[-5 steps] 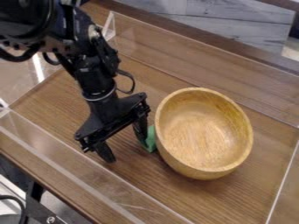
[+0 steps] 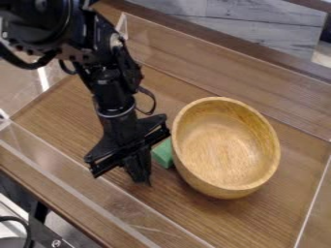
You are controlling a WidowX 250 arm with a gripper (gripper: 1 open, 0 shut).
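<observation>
My black gripper is low over the wooden table, just left of a tan oval bowl. Its fingertips are close together and look shut, with nothing visible between them. A small green object lies between the gripper and the bowl's left side, partly hidden by both; I cannot tell whether the gripper touches it.
The table is mostly bare in front and to the left, and clear behind and to the right of the bowl. A pale plank surface runs along the back. A black cable lies at the lower left corner.
Over the last second the gripper's fingertips have shifted slightly and drawn closer together. The bowl and the green object look unmoved.
</observation>
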